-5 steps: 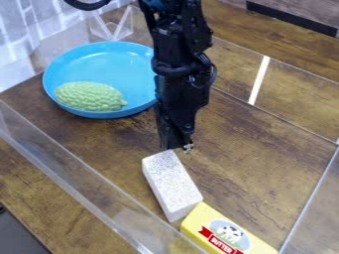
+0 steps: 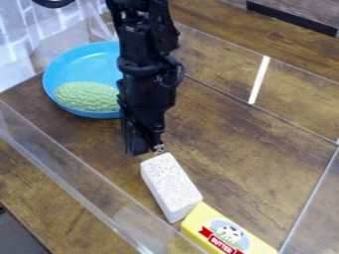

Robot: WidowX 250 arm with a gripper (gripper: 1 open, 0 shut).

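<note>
My black gripper [image 2: 141, 141] hangs low over the wooden table, just behind and left of a white speckled block [image 2: 169, 188], with its arm reaching down from the top. Whether its fingers are open or shut is hard to make out against the dark body. Left of it, a blue bowl [image 2: 69, 63] holds a pale green bumpy object [image 2: 85, 96], and the arm hides the bowl's right side. A yellow butter box [image 2: 223, 232] lies at the bottom right beside the white block.
Clear panels edge the table [image 2: 259, 139] at the left and right. The middle right of the wood is free. A thin white strip [image 2: 259, 79] lies toward the back right.
The gripper has moved a little to the left and down, now covering more of the bowl's right side. The objects have not visibly moved.
</note>
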